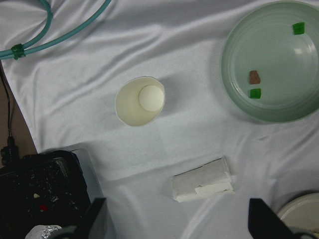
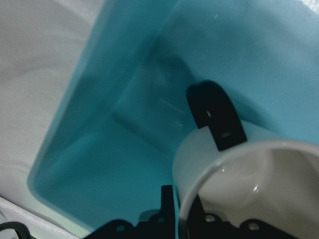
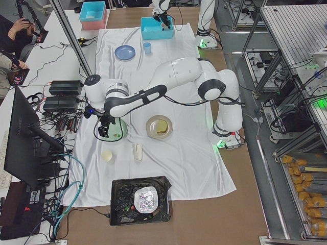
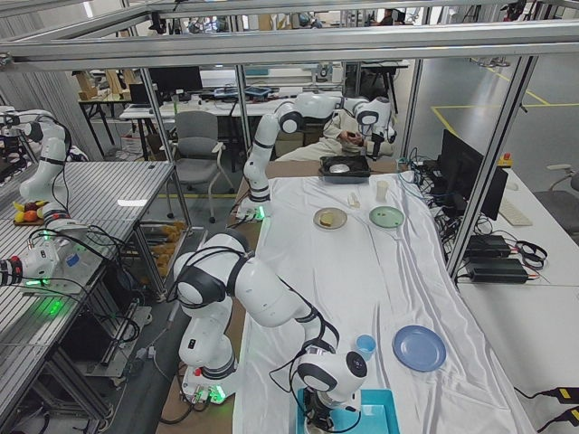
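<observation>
My left gripper [image 3: 106, 127] hangs over the green plate [image 1: 276, 52]; in the left wrist view its fingers stand wide apart, empty. That plate holds two green bits and a brown one. A cream cup [image 1: 139, 101] and a folded white paper piece [image 1: 202, 181] lie nearby on the cloth. My right gripper [image 4: 317, 411] is down in the blue bin [image 3: 152, 32], shut on a white mug [image 2: 259, 179], its fingers either side of the mug's wall.
A black tray [image 3: 122, 209] with foil sits at the near end. A beige plate [image 3: 153, 130] with a yellow piece, a blue plate [image 4: 419, 348] and blue cup [image 4: 365, 344] stand on the cloth. A monitor and cables line the left edge.
</observation>
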